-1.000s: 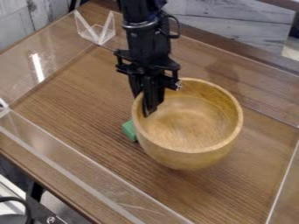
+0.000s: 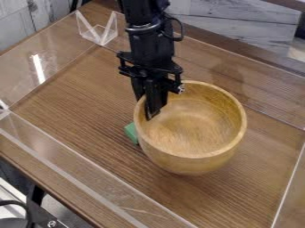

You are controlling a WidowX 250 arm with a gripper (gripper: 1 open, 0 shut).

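My black gripper [image 2: 152, 96] is shut on the left rim of a large tan bowl [image 2: 197, 134], which it holds tilted, its opening toward the camera. A small green object [image 2: 132, 132] shows just left of the bowl, partly hidden behind it. The fingertips are hard to make out against the rim.
The wooden table [image 2: 60, 107] has free room to the left and at the front. A marbled grey wall or panel [image 2: 244, 27] runs along the back right. A black cable [image 2: 18, 209] shows at the lower left corner.
The gripper and bowl have shifted very slightly; otherwise little differs.
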